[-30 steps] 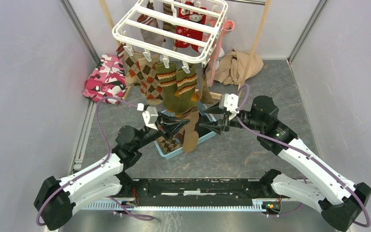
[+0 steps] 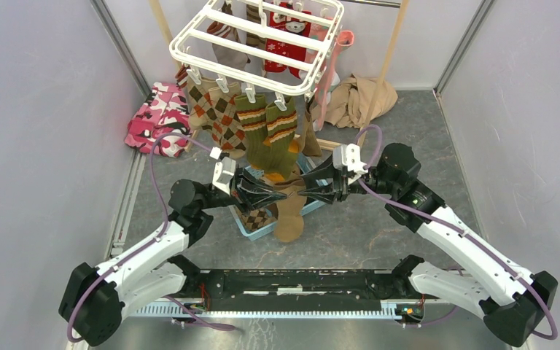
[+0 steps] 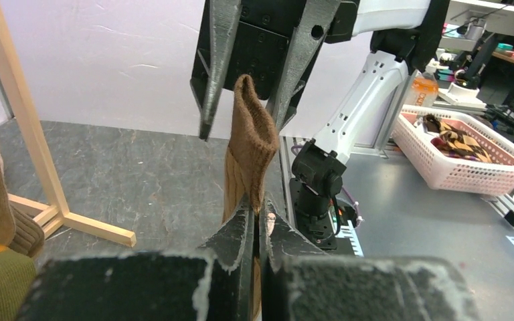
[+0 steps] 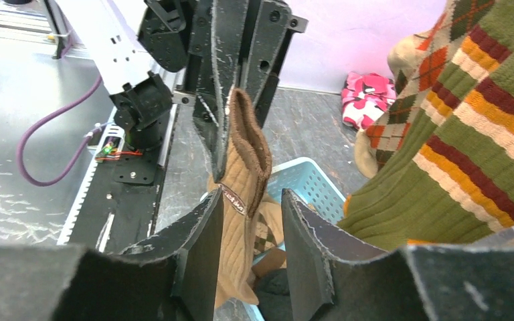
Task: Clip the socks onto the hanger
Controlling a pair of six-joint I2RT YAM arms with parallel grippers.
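Note:
A brown sock hangs between my two arms above the basket, its toe pointing toward the front. My left gripper is shut on its cuff, seen in the left wrist view with the cuff's rim standing above the fingertips. Facing it from the right, my right gripper has its fingers apart, with the free side of the cuff between them in the right wrist view. The white hanger with its clips fills the top of the scene; green striped socks and argyle socks hang from its near side.
Beneath the sock stands a blue basket with more socks inside. Wooden stand legs rise at both sides of the hanger. A pink patterned cloth and beige cloth lie at the back. Bare floor shows to the right.
The left gripper has brought the sock slightly forward and to the right. The right gripper's fingers have drawn closer together, and its tips now reach the cuff.

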